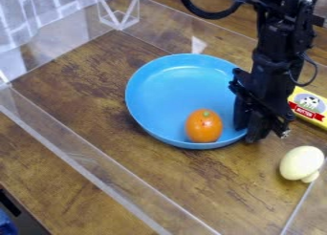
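My black gripper [258, 117] reaches down from the top right to the right rim of a blue round bowl [171, 88]; its fingertips are dark and crowded against the rim, so I cannot tell how far apart they stand or whether anything is between them. An orange round object [204, 126] sits inside the bowl at the lower right. A yellow item [307, 105] with a red and white label lies right of the gripper, partly hidden. A pale mushroom-shaped object [301, 164] lies on the wood at the lower right.
The wooden table [76, 86] is clear to the left and below the bowl. Clear walls or edges run along the left and top.
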